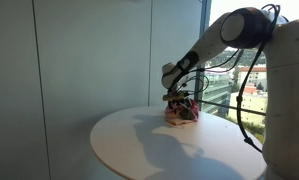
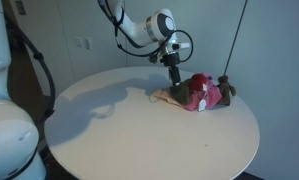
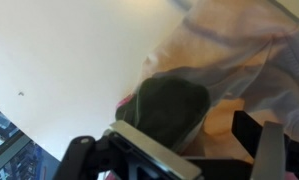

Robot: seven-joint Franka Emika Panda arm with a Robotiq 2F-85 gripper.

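A pile of soft things lies near the table's edge. In exterior view 2 it shows a dark green piece (image 2: 179, 91), a red piece (image 2: 198, 82), a pink cloth (image 2: 204, 99) and a brown item (image 2: 226, 88). Directly over the pile, my gripper (image 1: 175, 98) points downward. From the wrist, the dark green piece (image 3: 167, 108) lies just past the open fingers, with a pale, see-through material (image 3: 214, 55) beside it. Nothing is held between the fingers. Whether a fingertip touches the pile is not clear.
The round white table (image 2: 129, 135) is otherwise bare, with wide free room on its near side. A window (image 1: 251, 95) stands behind the table on the right in exterior view 1.
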